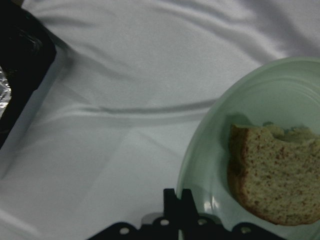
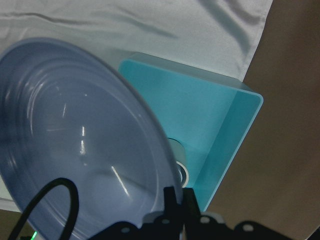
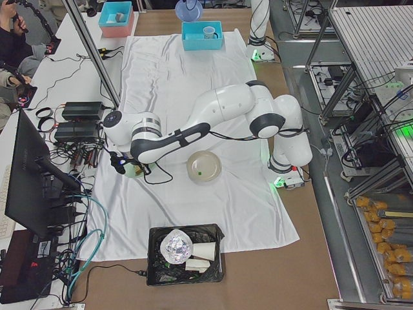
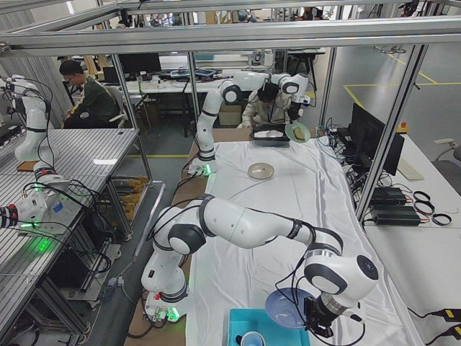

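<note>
My left gripper is shut on the rim of a pale green plate (image 1: 205, 170), which carries a bitten slice of bread (image 1: 272, 175); in the camera right view that plate (image 4: 303, 134) is raised at the far end. My right gripper is shut on the rim of a blue plate (image 2: 85, 115), held up at the edge of a turquoise bin (image 2: 210, 125). A cup (image 2: 177, 150) inside the bin is partly hidden by the blue plate.
A beige plate (image 3: 204, 165) lies on the white cloth. A black-lined bin (image 3: 157, 271) with foil and pale items stands at the near end. Monitor (image 3: 22, 187) and cables line the left side; the cloth's middle is fairly clear.
</note>
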